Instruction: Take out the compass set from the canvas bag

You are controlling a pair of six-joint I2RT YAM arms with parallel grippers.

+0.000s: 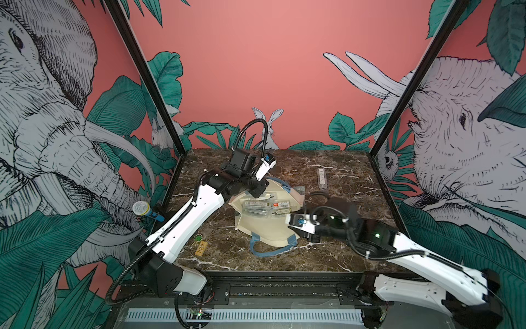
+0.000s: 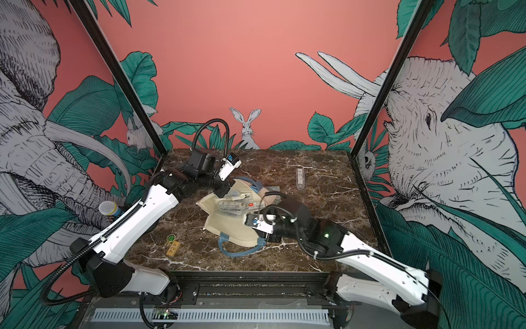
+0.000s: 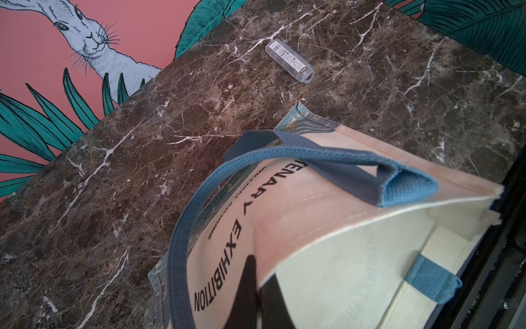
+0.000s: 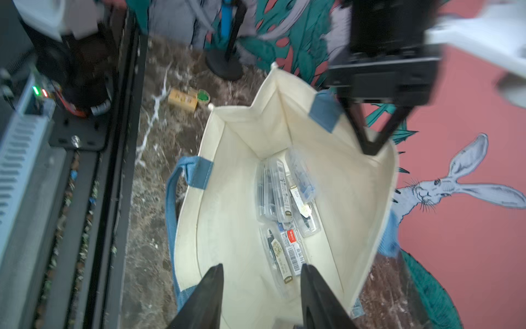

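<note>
The cream canvas bag (image 1: 268,227) lies open in the middle of the table. Several clear plastic cases, the compass sets (image 4: 280,189), rest on its inner floor. At the bag's far rim, my left gripper is shut with the canvas edge at its fingertips. My right gripper is part open over the mouth of the bag, with nothing visible between its fingers; the nearest cases lie beyond the tips. One clear case (image 3: 289,60) sits alone on the table behind the bag.
A small yellow block (image 1: 201,248) and a round green item (image 1: 197,238) lie left of the bag. Farther left stands a yellow-and-blue microphone (image 1: 145,209). Blue straps (image 1: 272,253) loop out from the bag. The table's right side is clear behind my right arm.
</note>
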